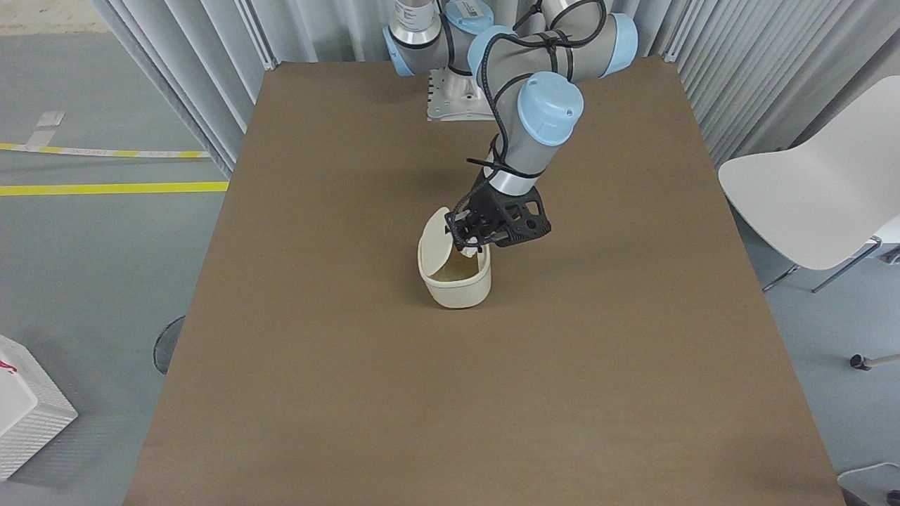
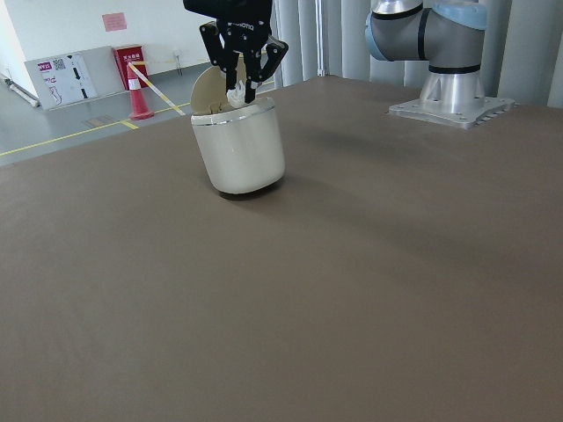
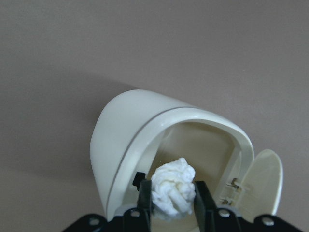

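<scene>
A small cream bin point(image 1: 455, 291) point(image 2: 236, 154) point(image 3: 123, 133) stands on the brown table, its lid point(image 3: 263, 183) raised. My black gripper point(image 1: 468, 244) point(image 2: 237, 88) is over the bin's opening, shut on a crumpled white paper ball point(image 3: 174, 186). The paper sits at the mouth of the bin, between the fingertips. In the left view the bin looks slightly tilted.
The table point(image 1: 472, 396) is otherwise clear all round. The robot's base point(image 2: 449, 114) stands at the back. A white chair point(image 1: 810, 185) is beside the table on the right, and a white box point(image 1: 25, 405) is on the floor at left.
</scene>
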